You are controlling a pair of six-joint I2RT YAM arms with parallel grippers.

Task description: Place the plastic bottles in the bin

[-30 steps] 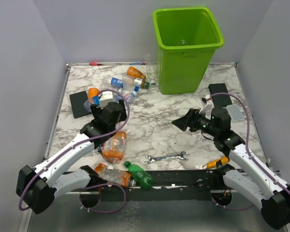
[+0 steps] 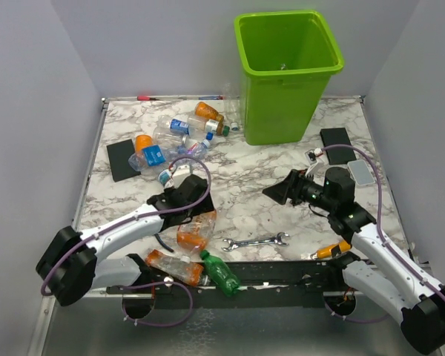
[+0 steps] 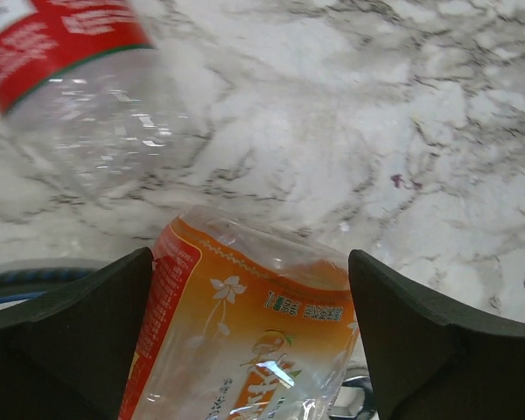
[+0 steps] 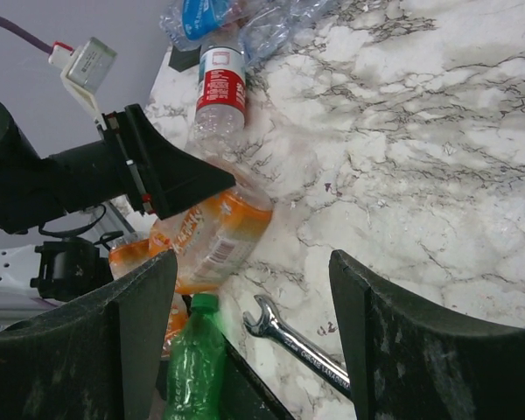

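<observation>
My left gripper is open, lowered around a crumpled orange-labelled bottle [image 3: 245, 341], a finger on either side. My right gripper [image 2: 282, 189] stands open and empty over the right half of the table. A green bottle [image 2: 221, 274] and another orange-labelled bottle [image 2: 170, 267] lie at the front edge. A red-labelled bottle [image 4: 220, 92] lies behind my left gripper. Several clear and orange bottles [image 2: 176, 130] are grouped at the back left. The green bin [image 2: 278, 100] stands at the back right.
A wrench [image 2: 248, 243] lies front centre. An orange object [image 2: 328, 251] is beside my right arm. Dark flat pads [image 2: 122, 159] lie at left and back right. The centre marble is clear.
My left gripper has moved forward and right onto the orange-labelled bottle, which has shifted rightward. The green bottle has shifted slightly right. The right arm is almost unchanged.
</observation>
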